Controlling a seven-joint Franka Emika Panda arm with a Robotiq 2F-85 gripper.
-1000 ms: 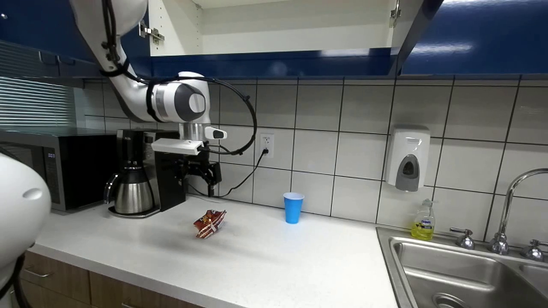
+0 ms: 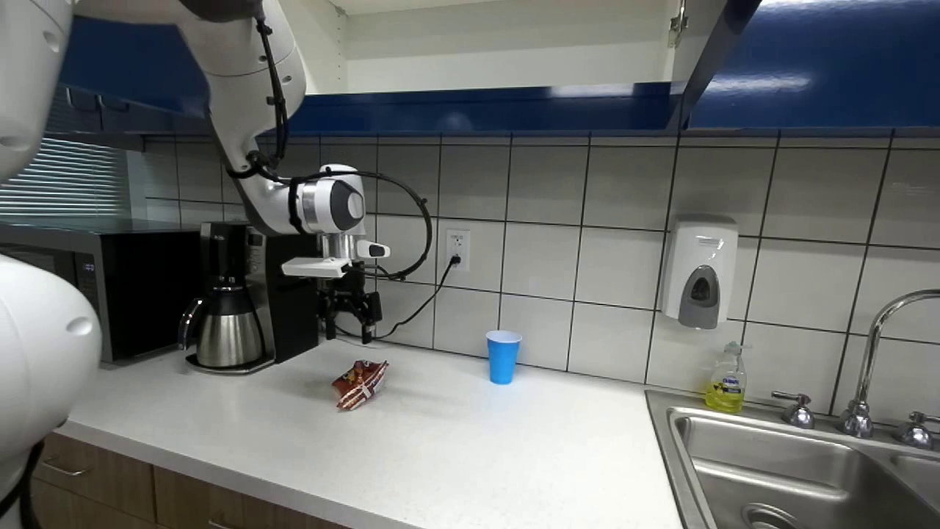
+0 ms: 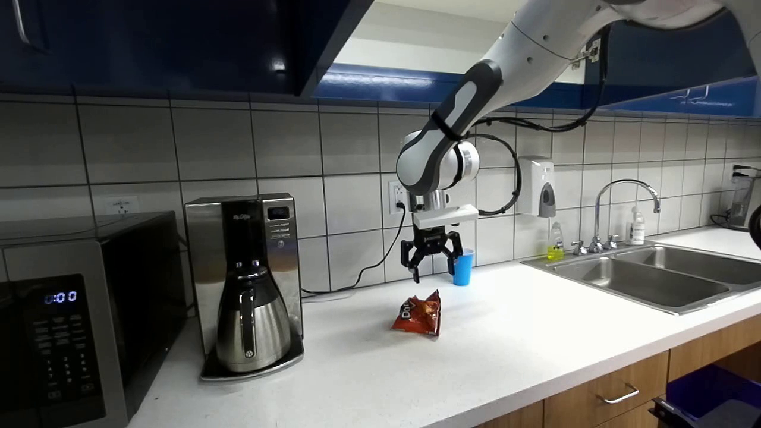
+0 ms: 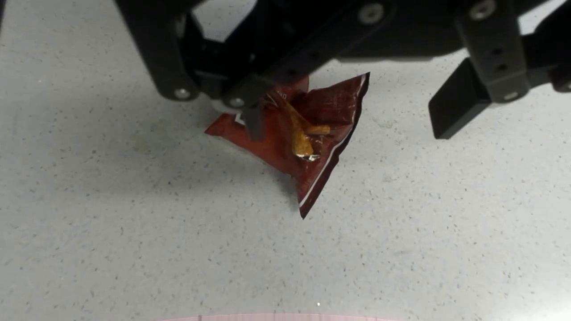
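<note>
A crumpled red chip bag (image 2: 360, 384) lies on the white counter, with nothing gripping it. My black gripper (image 3: 433, 272) hangs above the bag, fingers pointing down and spread wide. There is clear air between the fingertips and the bag in both exterior views. From the wrist, the bag (image 4: 326, 117) appears below the fingers, nearer the left finger, which hides part of it; bare counter shows by the right finger pad (image 4: 457, 101).
A blue cup (image 2: 503, 357) stands upright near the tiled wall, right of the bag. The coffee maker (image 3: 246, 285) and microwave (image 3: 71, 314) occupy the left end. To the right lies a sink (image 2: 793, 467). Overhead is an open cabinet (image 2: 502, 44). Counter in front of the bag is free.
My arm has shifted away from the exterior view 1 camera, and the gripper now appears slightly lower and farther right there. The bag and cup have stayed put.
</note>
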